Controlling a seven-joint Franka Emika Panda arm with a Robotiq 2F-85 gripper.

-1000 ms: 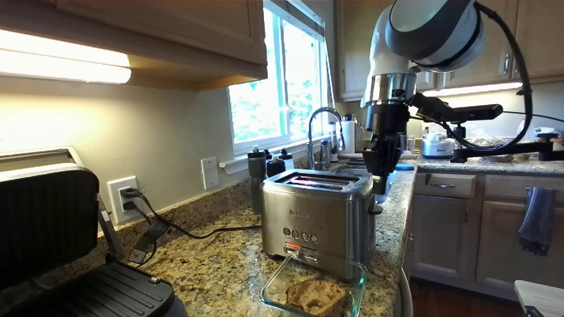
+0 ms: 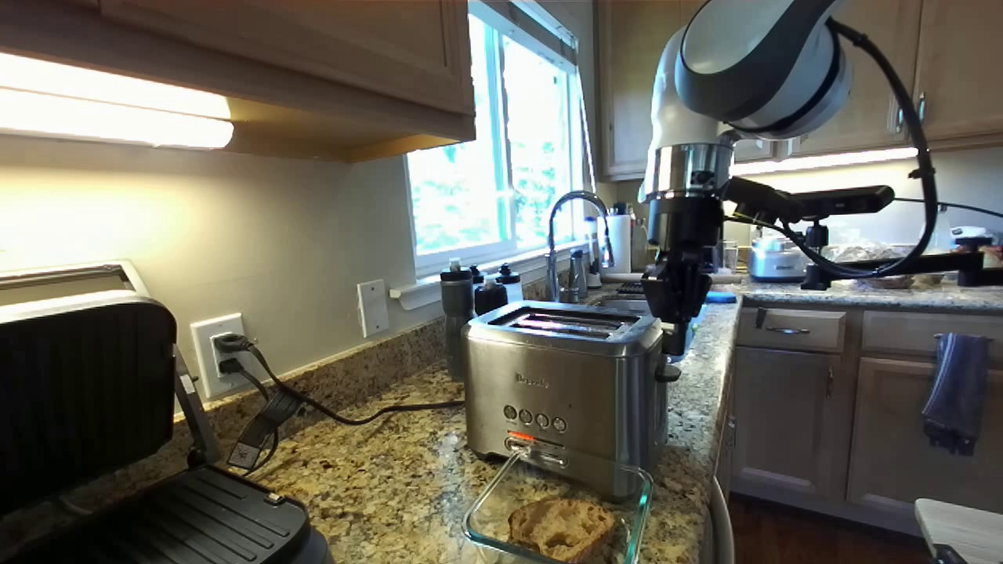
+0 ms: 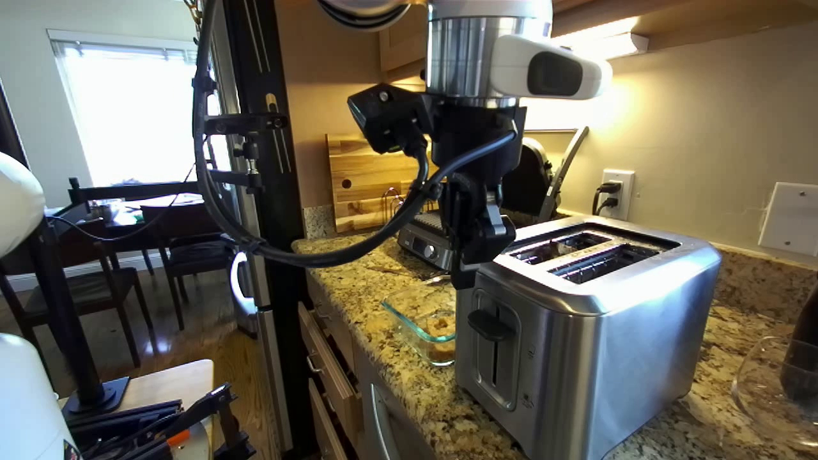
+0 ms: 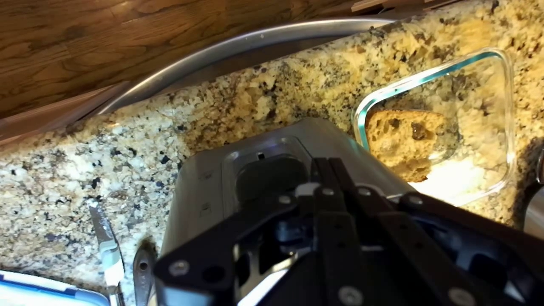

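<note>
A brushed-steel toaster (image 2: 564, 395) stands on the granite counter, its two top slots (image 3: 594, 253) facing up. On its end face the dark lever (image 3: 491, 326) sits near the top of its track. My gripper (image 3: 464, 280) points down just above and beside that lever, fingers shut with nothing showing between them. In the wrist view the shut fingers (image 4: 331, 176) lie over one side of the lever (image 4: 270, 176); whether they touch it I cannot tell. A glass dish (image 2: 644, 507) beside the toaster holds a bread slice (image 4: 403, 140).
An open grill press (image 2: 85, 395) stands at the left, and bottles (image 2: 458, 310) stand behind the toaster. A knife (image 4: 105, 239) lies on the counter near a blue-edged container (image 4: 46, 290). The front counter edge drops to the floor.
My gripper has moved down and slightly toward the toaster, closer to the lever. The toaster, dish and bread stay where they were.
</note>
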